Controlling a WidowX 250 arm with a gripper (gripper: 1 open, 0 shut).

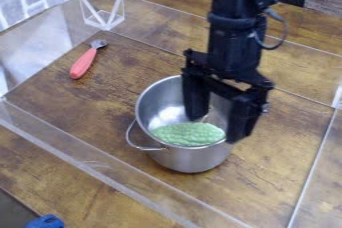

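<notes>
A steel pot (185, 156) with a wire handle stands on the wooden surface, holding a green bumpy oblong item (185, 134). My black gripper (217, 112) is over the pot's right half, slightly blurred, its two fingers spread apart and low at the rim, with nothing seen held between them. It hides part of the pot's back and right rim.
A red-handled utensil (83, 62) lies at upper left. A clear plastic corner piece is at the back left. Clear plastic walls border the work area. A blue object (44, 221) is at the lower left corner.
</notes>
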